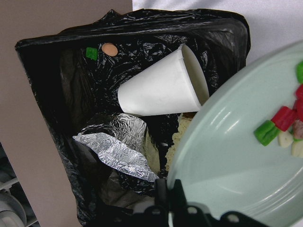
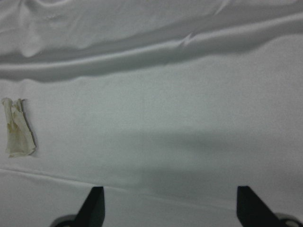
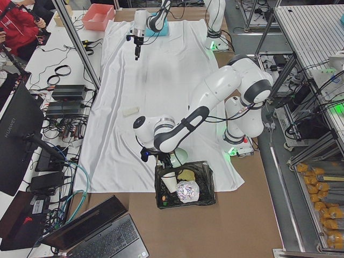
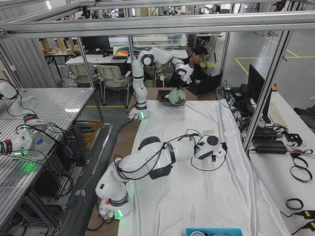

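Observation:
My left gripper is shut on the rim of a mint-green plate (image 1: 222, 165), seen also in the right camera view (image 4: 177, 97). The plate carries red, green and pale pieces (image 1: 284, 118) and hangs at the edge of a bin lined with a black bag (image 1: 71, 94). Inside lie a white paper cup (image 1: 156, 87), crumpled foil (image 1: 111, 151), a yellowish piece (image 1: 175, 144) and small bits. My right gripper is open over bare cloth, with a crumpled pale scrap (image 2: 19, 130) to its left.
A blue tray (image 4: 211, 231) stands at the far end of the white cloth from the bin. Laptops and a monitor (image 3: 19, 140) line one side. The middle of the cloth is mostly clear.

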